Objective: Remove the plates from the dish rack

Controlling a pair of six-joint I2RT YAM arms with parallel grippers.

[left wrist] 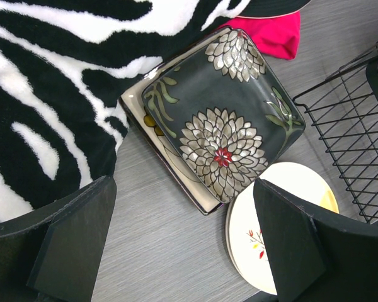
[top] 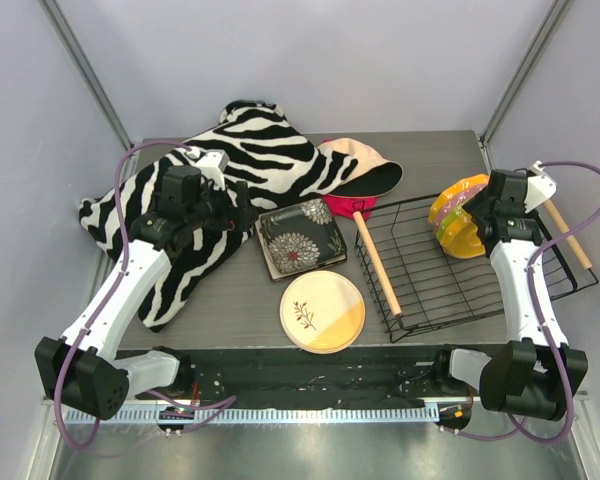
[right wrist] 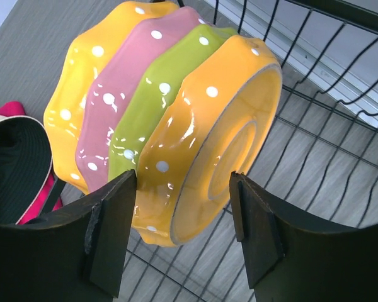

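In the dish rack [top: 430,315] on the right stands a row of scalloped polka-dot plates: yellow, pink [right wrist: 101,138], green [right wrist: 138,94] and orange [right wrist: 195,94] nearest. My right gripper is at the orange plate, its fingers part open either side of that plate's lower edge; whether they touch it is unclear. My left gripper is open above the table, left of the stacked square dark flower plates [top: 302,240], with nothing between its fingers.
Cream round plates [top: 322,312] lie at the front middle. A zebra-pattern cloth [top: 150,290] covers the back left; a cap [top: 365,165] with red fabric lies behind the square plates.
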